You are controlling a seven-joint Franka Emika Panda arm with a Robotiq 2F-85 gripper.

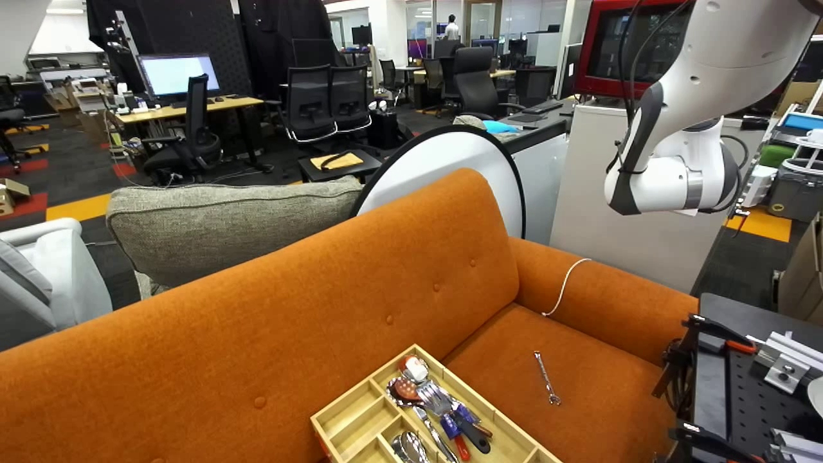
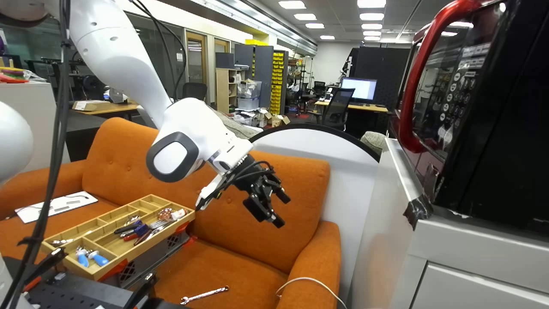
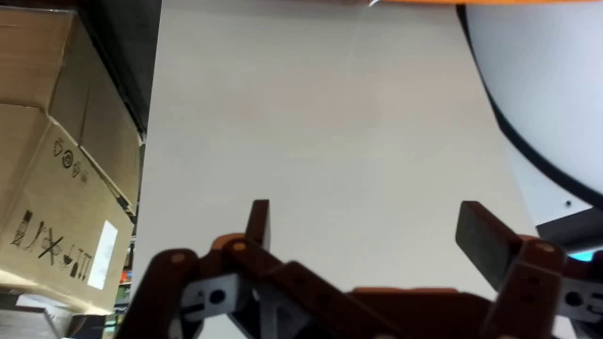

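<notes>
My gripper stands open in the wrist view, its two fingers wide apart with nothing between them. Behind them fills a plain pale panel, the side of the grey cabinet. From the second exterior view, the gripper hangs in the air in front of the orange sofa's back, clear of everything. A metal wrench lies on the sofa seat. Left of it sits a wooden utensil tray holding several spoons, forks and other tools. A white cord drapes over the sofa's armrest.
A red microwave stands on the grey cabinet. Next to the sofa leans a round white reflector. A black pegboard table with clamps is at the front right. Cardboard boxes lie left in the wrist view.
</notes>
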